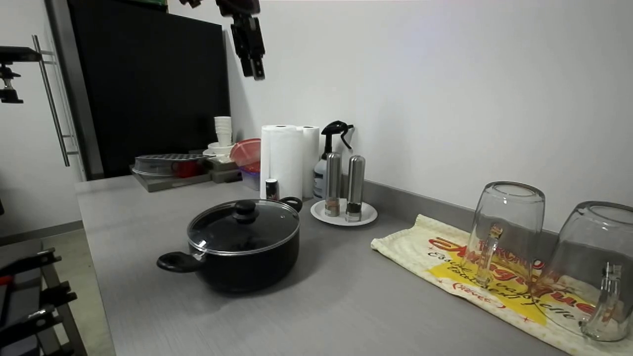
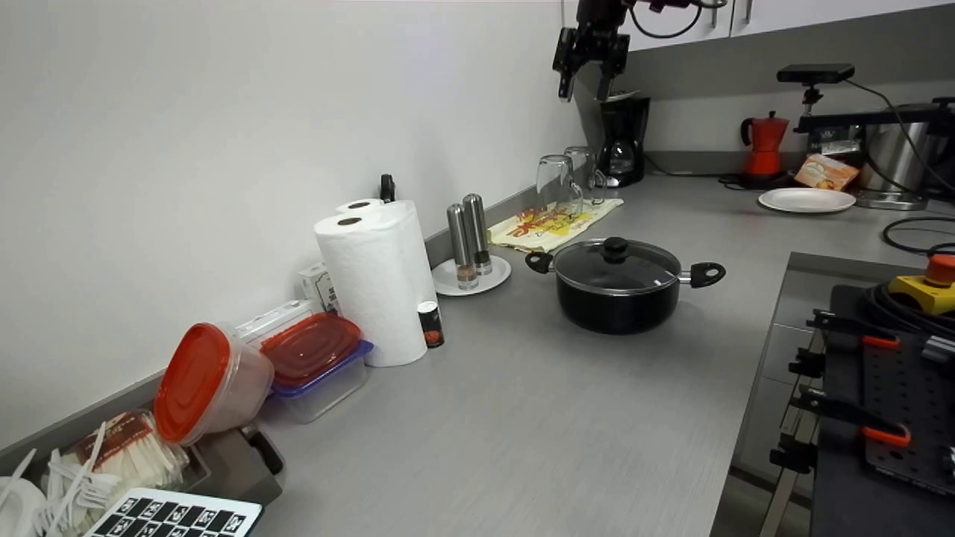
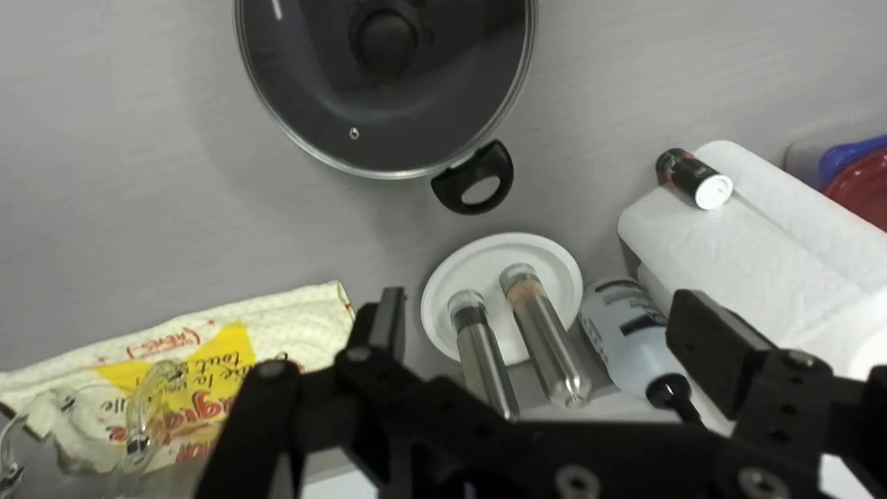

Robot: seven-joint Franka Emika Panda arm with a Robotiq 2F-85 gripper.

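My gripper (image 2: 586, 93) hangs high above the counter, open, with nothing between its fingers. In the wrist view its two fingers frame a pair of steel mills, seen from above and well below the fingertips. The mills stand upright side by side on a white plate: one mill (image 1: 333, 181) with light brown contents, the other mill (image 1: 354, 187) with dark contents. Nearby on the counter sits a black pot (image 1: 249, 267), its glass lid (image 1: 267, 222) on top. One pot handle (image 3: 474, 199) points towards the plate (image 3: 441, 274).
Paper towel rolls (image 2: 371, 277), a small dark shaker (image 2: 430, 324) and a spray bottle (image 1: 320, 178) stand close to the plate by the wall. Two upturned glass mugs (image 1: 504, 231) rest on a printed cloth (image 1: 415, 240). The counter's front middle is clear.
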